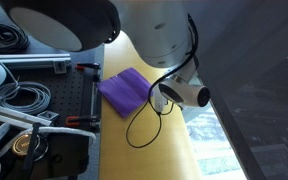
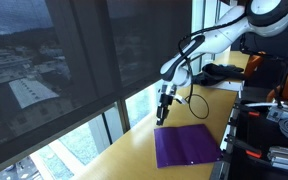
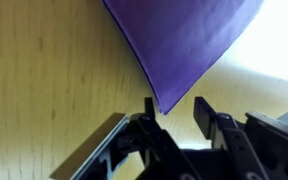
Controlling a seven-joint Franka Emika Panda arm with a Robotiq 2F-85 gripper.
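Observation:
A purple cloth (image 2: 187,146) lies flat on the wooden table, and in exterior view 1 the cloth (image 1: 127,91) is partly covered by the arm. My gripper (image 2: 161,119) points down near the cloth's far corner. The wrist view has one corner of the cloth (image 3: 179,62) reaching toward the gap of my gripper. Its fingers (image 3: 148,121) stand apart, one on either side of the corner's tip; no grip on the fabric shows. In exterior view 1 the fingertips are too small and dark to make out.
Bare table (image 2: 114,160) extends beside the cloth. A black cable (image 1: 130,135) loops from the wrist over the tabletop. Beyond the table's edge stands a dark rack (image 1: 69,100) with coiled cables. Windows and a dark blind flank the other side.

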